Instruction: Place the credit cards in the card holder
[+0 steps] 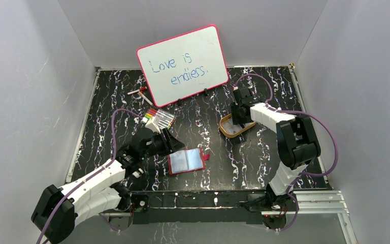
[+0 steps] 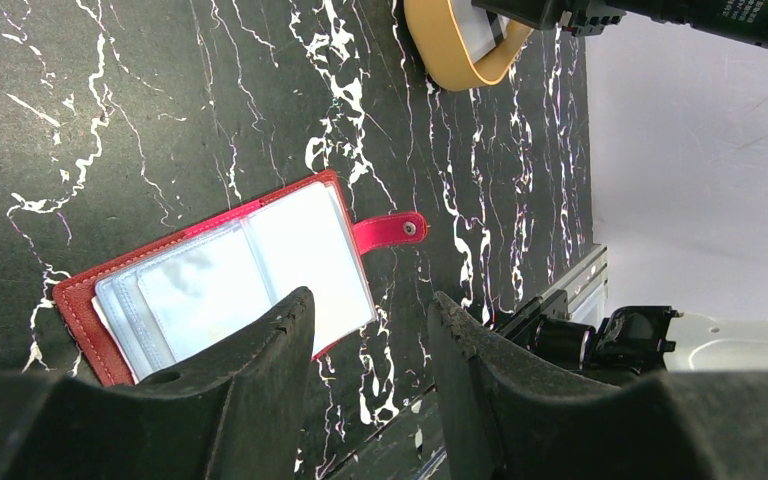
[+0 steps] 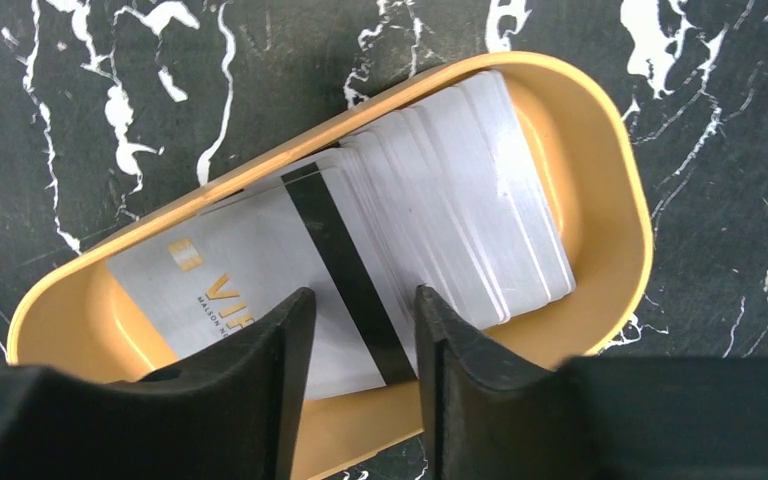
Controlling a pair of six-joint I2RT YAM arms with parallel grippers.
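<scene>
A yellow oval tray (image 3: pixel 620 200) on the right side of the table holds several grey cards (image 3: pixel 470 190), one with a black stripe. My right gripper is over the tray, its fingertips part open at the striped card; whether they touch it is unclear. The red card holder (image 2: pixel 90 320) lies open at front centre, showing clear sleeves (image 2: pixel 200 290). My left gripper hangs part open above and left of the holder, with nothing seen between its fingers.
A whiteboard (image 1: pixel 183 66) with writing lies at the back. A set of coloured markers (image 1: pixel 157 117) and loose pens (image 1: pixel 144 97) sit left of centre. The table is clear between holder and tray.
</scene>
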